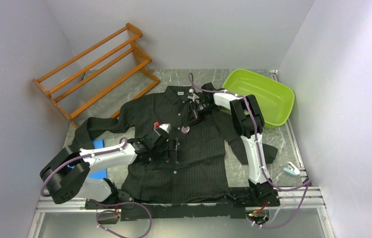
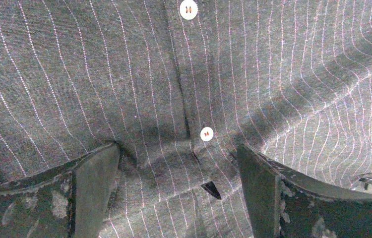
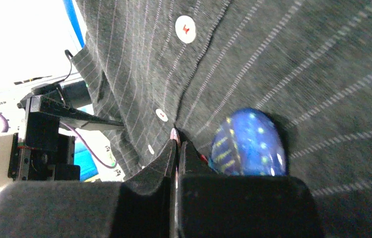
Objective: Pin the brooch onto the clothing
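The dark pinstriped shirt [image 1: 199,168] lies spread on the table, its buttoned front facing up. Low over its lower middle, my left gripper is open, fingers apart on either side of the button placket; rumpled cloth with a small dark gap lies between them. Further up the shirt, my right gripper is shut, with a thin pinkish edge showing at its fingertips. The shiny blue brooch [image 3: 248,144] with yellowish marks lies on the cloth, apart from those fingertips; from above, the thin disc they hold looks pale and round. Its pin cannot be seen.
A green basin [image 1: 283,94] stands at the back right, and a wooden rack [image 1: 94,64] leans at the back left. A blue sheet [image 1: 98,144] lies by the left arm, a small pale blue and white object [image 1: 291,169] at the right edge.
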